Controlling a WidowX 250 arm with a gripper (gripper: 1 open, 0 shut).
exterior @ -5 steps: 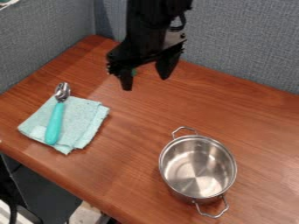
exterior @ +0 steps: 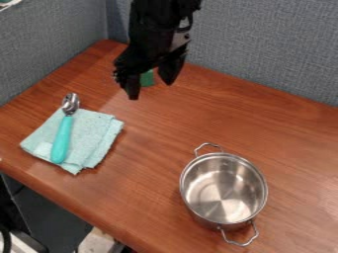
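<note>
My black gripper (exterior: 149,69) hangs over the back left of the wooden table, fingers pointing down; a small green object (exterior: 148,79) shows behind it, partly hidden. I cannot tell whether the fingers hold anything. A turquoise-handled scoop (exterior: 61,137) with a metal head lies on a folded pale blue cloth (exterior: 94,138) at the left. A steel pot (exterior: 223,190) with two handles stands at the front right.
The middle and right back of the table (exterior: 251,119) are bare. Grey padded walls border the back and left sides. The table's front left edge drops to a dark floor.
My gripper has moved left from its earlier places, and more of the green object is now in view. The scoop, cloth and pot have not moved.
</note>
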